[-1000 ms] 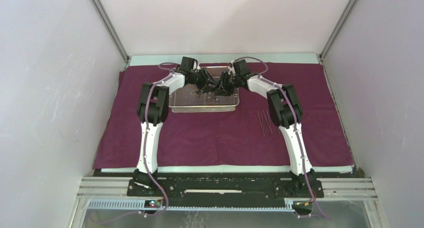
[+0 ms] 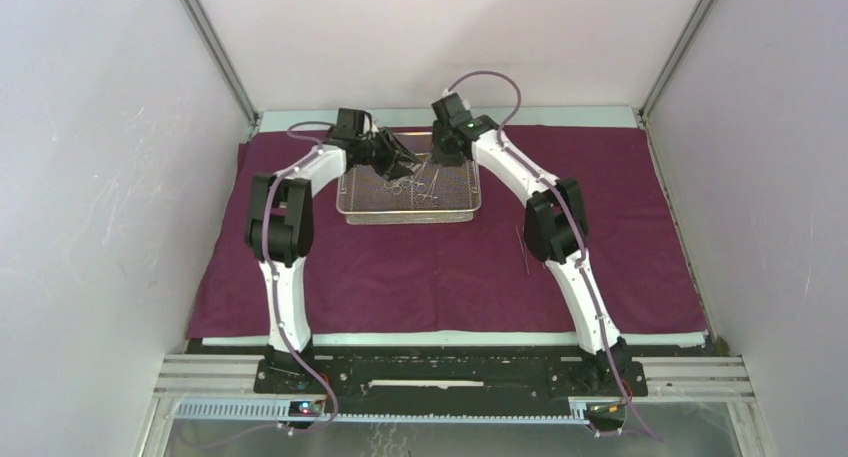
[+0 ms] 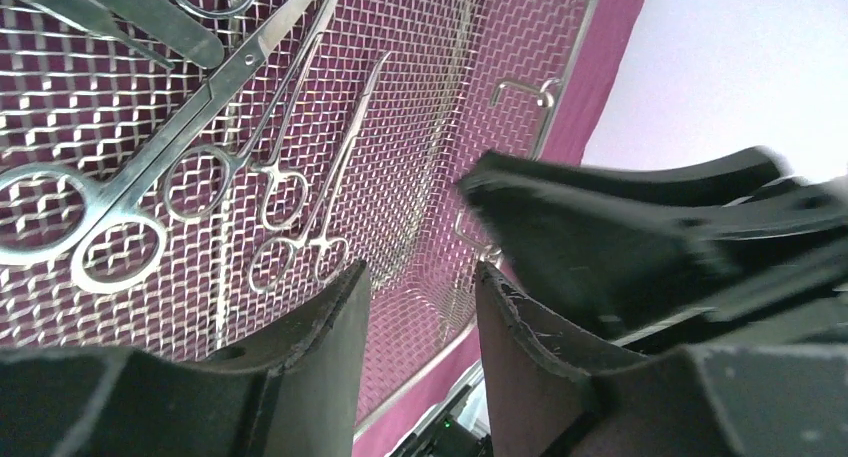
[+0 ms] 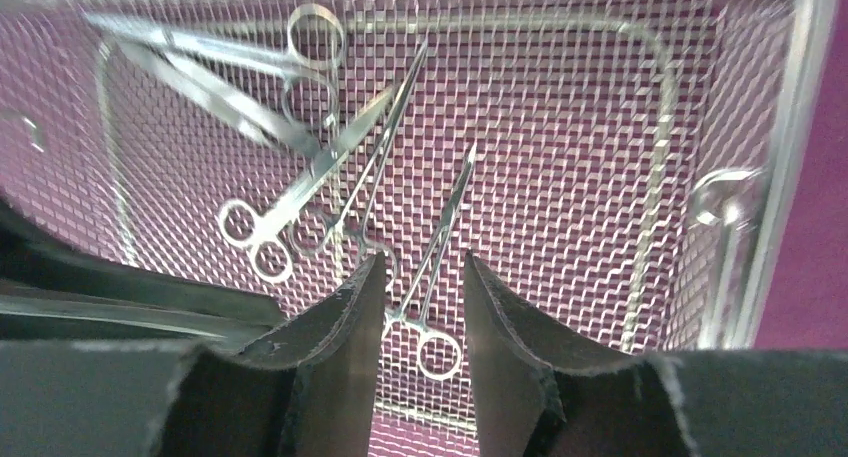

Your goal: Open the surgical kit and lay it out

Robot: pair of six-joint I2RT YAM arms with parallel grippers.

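Note:
The wire mesh tray (image 2: 408,217) stands at the back of the cloth with instruments lying on its floor. In the left wrist view these include large scissors (image 3: 165,142), a clamp (image 3: 240,162), a smaller curved clamp (image 3: 335,172) and flat tweezers (image 3: 170,22). My left gripper is over the tray, part open, nothing between its fingers. Likewise part open and empty, my right gripper hovers above the smaller clamp (image 4: 440,237), whose ring handles appear just below its fingertips. Dark fingers of the left gripper enter the right wrist view at the left.
Thin instruments (image 2: 522,249) lie on the maroon cloth (image 2: 430,287) to the right, partly covered by the right arm. A wire handle (image 4: 730,227) sits on the tray's side. In front of the tray the cloth is bare.
My left gripper has drawn back to the left. The right one has shifted left and toward the back, uncovering more instruments in the tray; its arm now covers part of those on the cloth.

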